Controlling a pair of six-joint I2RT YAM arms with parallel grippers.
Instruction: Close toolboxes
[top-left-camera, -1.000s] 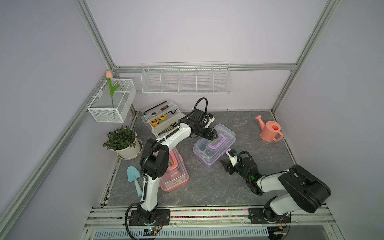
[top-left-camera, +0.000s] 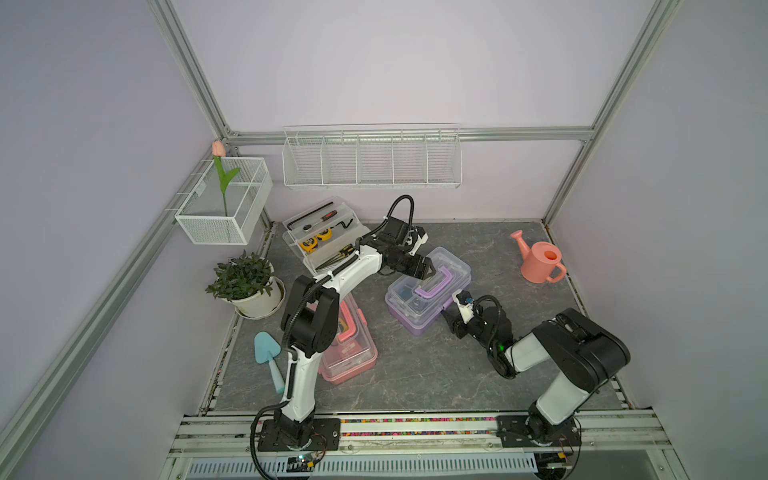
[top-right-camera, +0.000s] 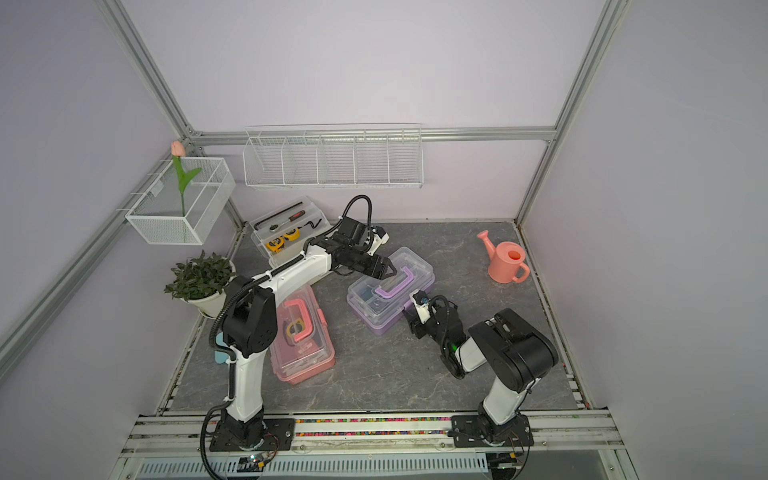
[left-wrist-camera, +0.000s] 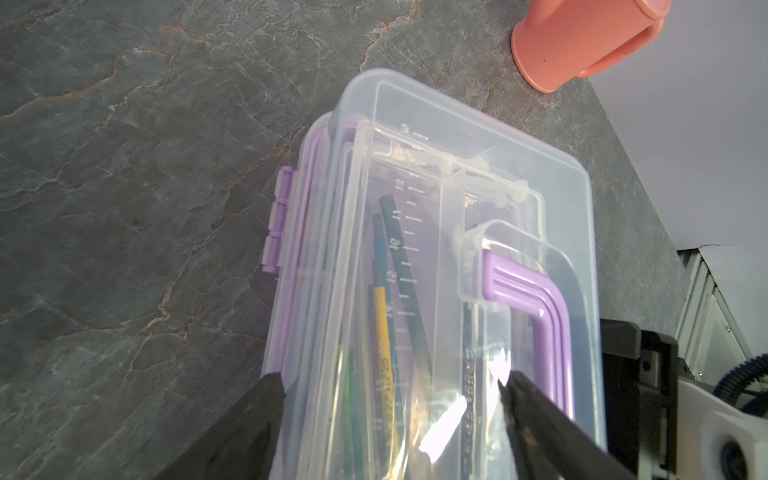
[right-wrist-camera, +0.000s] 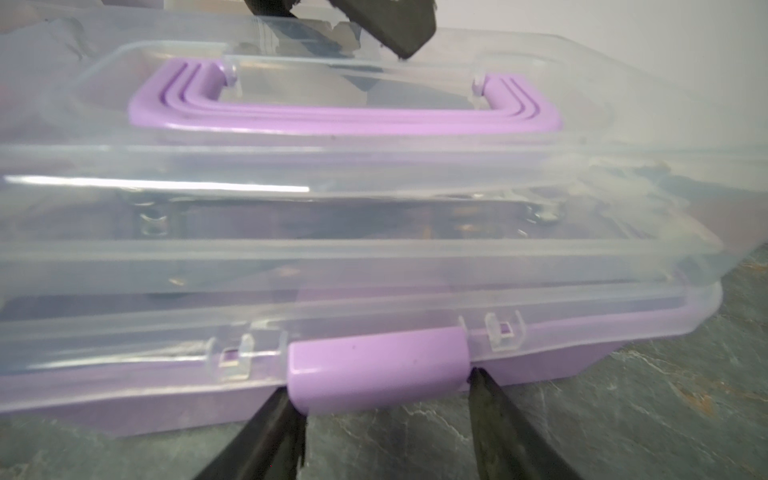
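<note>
The purple toolbox (top-left-camera: 438, 289) stands mid-table with its clear lid down over the base; pencils show through it in the left wrist view. Above that lid my left gripper is open, its fingers spread over the top. At the front side, my right gripper has one finger at either end of the purple latch (right-wrist-camera: 380, 368), fingers part open; contact is hard to tell. The pink toolbox (top-right-camera: 302, 340) has its lid down and lies front left. A clear-walled box of tools (top-left-camera: 324, 232) stands open at the back left.
My left arm crosses above the pink toolbox. A coral watering can (top-left-camera: 544, 262) stands at the right. A potted plant (top-left-camera: 254, 286) and blue trowel (top-left-camera: 268, 349) line the left. Bare table (top-left-camera: 416, 368) lies between the boxes and the front edge.
My right gripper has moved left and slightly up to the purple toolbox's front side, its arm swinging inward. The left arm and the boxes look almost unchanged.
</note>
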